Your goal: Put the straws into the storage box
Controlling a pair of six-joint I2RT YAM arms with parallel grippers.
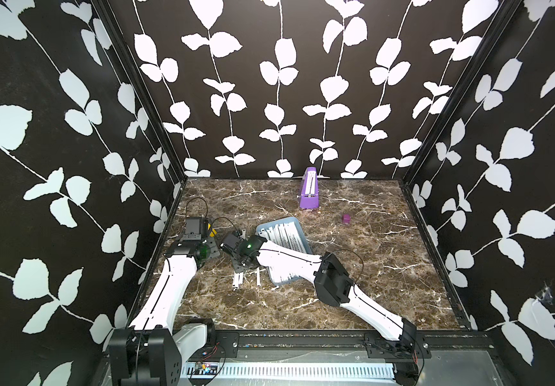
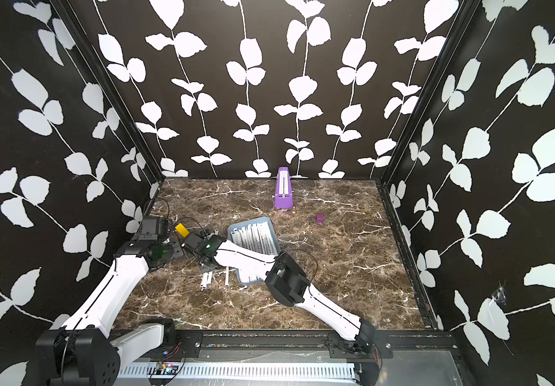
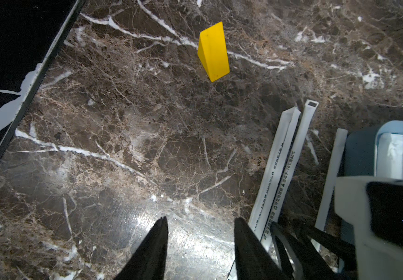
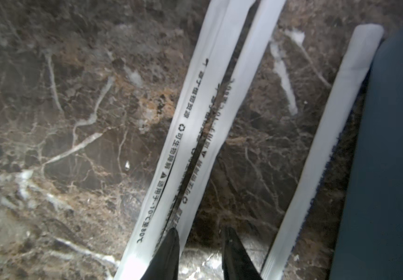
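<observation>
Several white paper-wrapped straws (image 4: pixel 189 116) lie on the marble table left of the blue-grey storage box (image 1: pixel 290 228), which holds many more straws. A single straw (image 4: pixel 323 144) lies close along the box's wall. My right gripper is low over the loose straws, fingertips beside the pair, part open. My left gripper is left of them over bare table, fingers apart with nothing visible between them. The right gripper's body hides part of the straws and box in the left wrist view.
A yellow wedge (image 3: pixel 213 51) lies behind the left gripper. A purple metronome (image 1: pixel 309 189) stands at the back, a small purple cube (image 1: pixel 345 218) to its front right. The table's right side is mostly clear.
</observation>
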